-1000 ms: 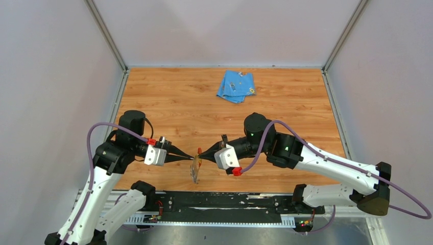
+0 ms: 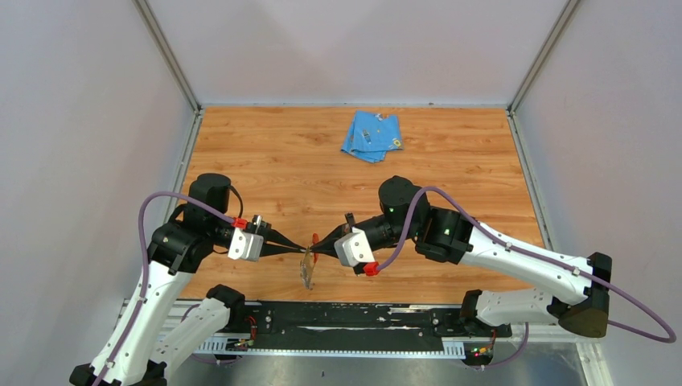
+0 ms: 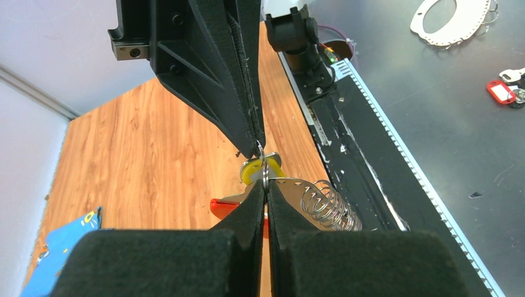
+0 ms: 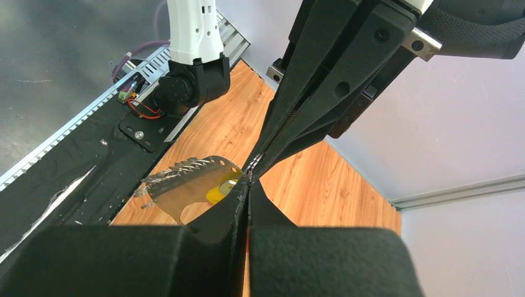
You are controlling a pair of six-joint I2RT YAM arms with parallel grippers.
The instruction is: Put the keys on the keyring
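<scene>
Between the two grippers is a thin metal keyring, seen nearly edge-on. My left gripper is shut on one side of it, its black tips close together. From the other side my right gripper is shut on the ring, only a short way from the left tips. A silvery metal plate edged with several wire loops hangs just below the tips. Behind the ring show a yellow-covered key and a red piece, partly hidden by the fingers. Whether these are threaded on the ring, I cannot tell.
A folded blue cloth lies at the back of the wooden table. On the grey surface beyond the front rail are another metal plate and keys with a red tag. The table around the grippers is clear.
The right arm has shifted slightly to the left, bringing its tips a little closer to the left ones. The left arm and the hanging plate look unchanged.
</scene>
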